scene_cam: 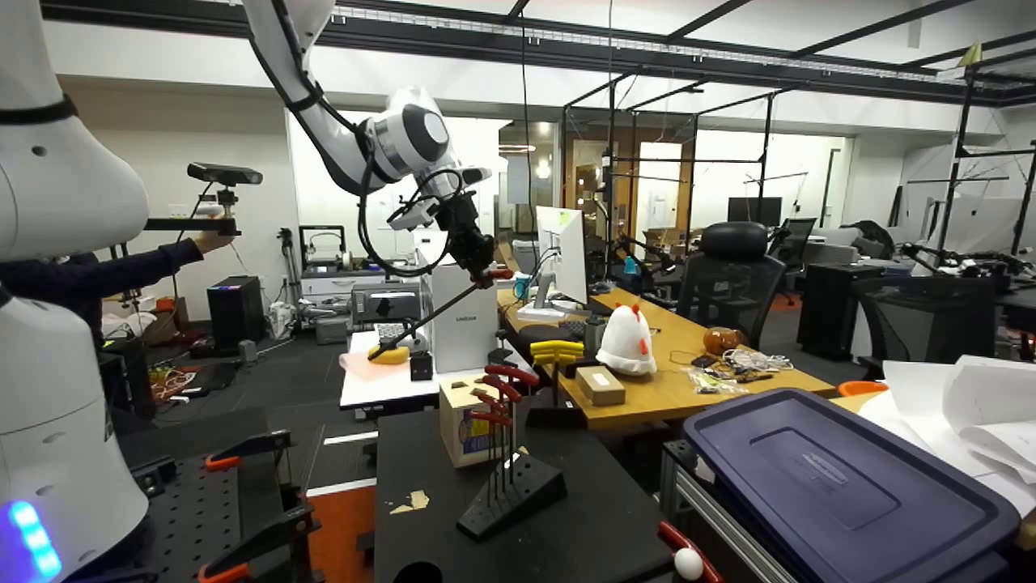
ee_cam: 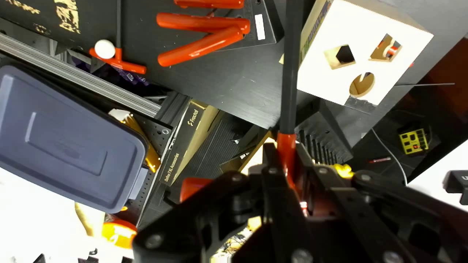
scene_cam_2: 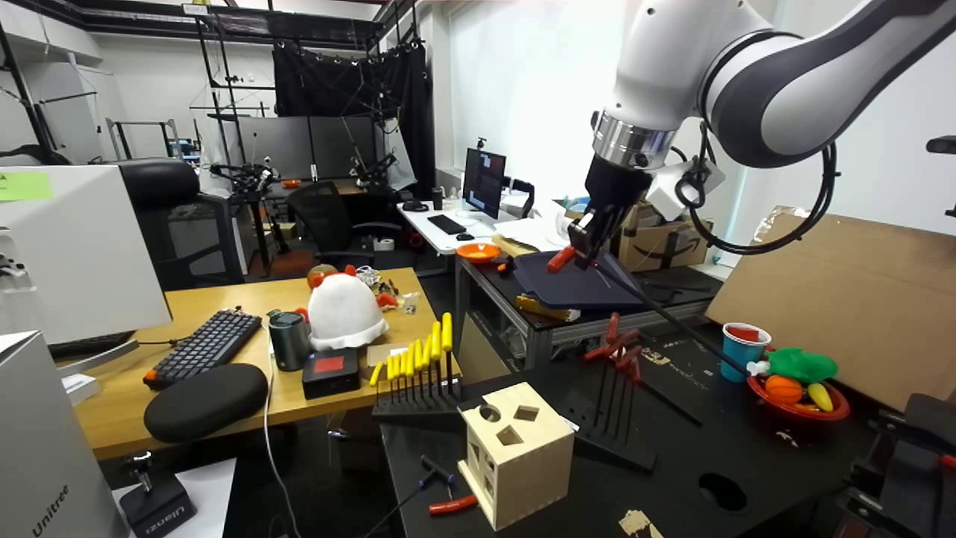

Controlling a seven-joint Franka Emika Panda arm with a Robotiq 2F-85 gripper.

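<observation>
My gripper [scene_cam: 477,272] is shut on the red handle of a long black T-handle hex key [scene_cam: 427,321], held in the air above the table. In the wrist view the black shaft [ee_cam: 289,70] runs away from my fingers, with its red grip [ee_cam: 286,147] between them. Seen from the other side, the hex key's red handle [scene_cam_2: 562,259] shows at the gripper and the shaft slants down to the right. Below stands a black holder [scene_cam: 529,491] with several red T-handle keys [scene_cam: 503,384] upright in it.
A wooden shape-sorter box [scene_cam_2: 524,448] stands beside the holder. Another stand carries yellow-handled keys [scene_cam_2: 421,359]. A red bowl [scene_cam_2: 798,403] of toys and a blue cup [scene_cam_2: 742,345] sit at one end of the table. A dark blue lid [scene_cam: 845,476] lies on the neighbouring cart.
</observation>
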